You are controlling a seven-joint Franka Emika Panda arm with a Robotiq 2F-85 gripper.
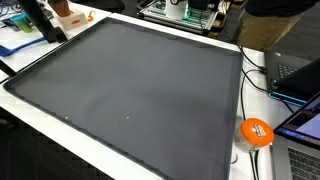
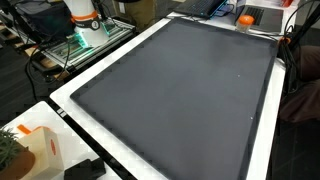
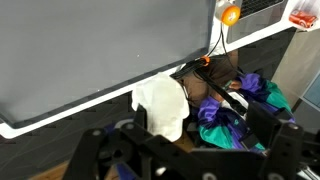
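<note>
In the wrist view my gripper stands open at the lower edge, its dark fingers wide apart. A white, soft-looking thing (image 3: pixel 160 105) shows beside the left finger, overlapping the table edge; what it is, I cannot tell. Beneath lies the grey tabletop (image 1: pixel 130 85), bare and with a white border. Neither exterior view shows the gripper. An orange-topped round container (image 1: pixel 254 133) sits on the white border, near a laptop.
The laptop (image 1: pixel 295 158) and black cables line one side. A white box (image 2: pixel 40 150) and a potted plant (image 2: pixel 12 155) stand at a near corner. Purple and green cloth (image 3: pixel 215 125) lies off the table. The grey surface is clear.
</note>
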